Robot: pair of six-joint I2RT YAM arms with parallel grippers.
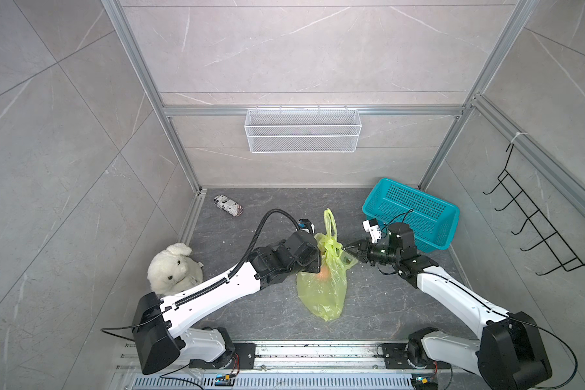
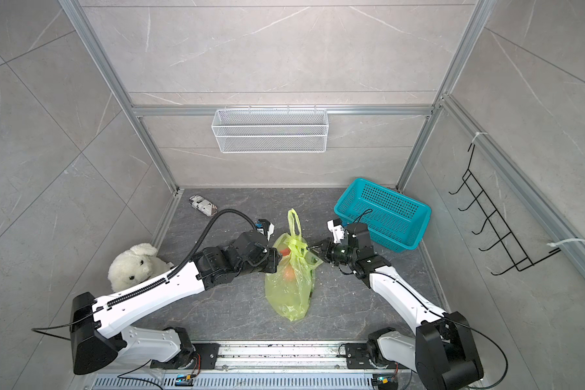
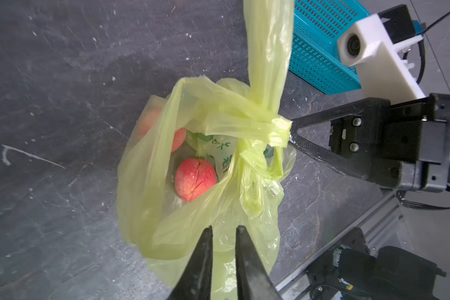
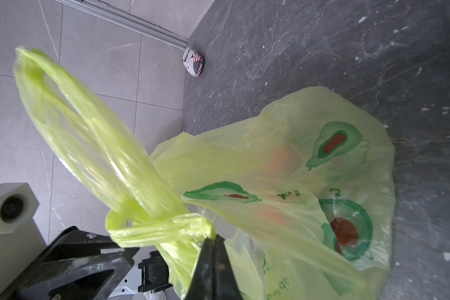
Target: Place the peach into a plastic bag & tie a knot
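Note:
The yellow-green plastic bag point(image 1: 328, 295) stands in the floor's middle, its twisted handles point(image 3: 267, 45) upright. Through its opening in the left wrist view a pink peach point(image 3: 195, 180) shows, with another pink shape behind it. My left gripper is over the bag's near side, fingers slightly apart, nothing visibly held. My right gripper is shut on the bag's gathered plastic at the knotted band below the handles, from the right.
A teal basket point(image 1: 448, 227) stands at back right, a patterned shoe-like object point(image 1: 228, 205) at back left, a white plush toy point(image 1: 174, 269) at left. A wire rack point(image 1: 302, 130) hangs on the back wall.

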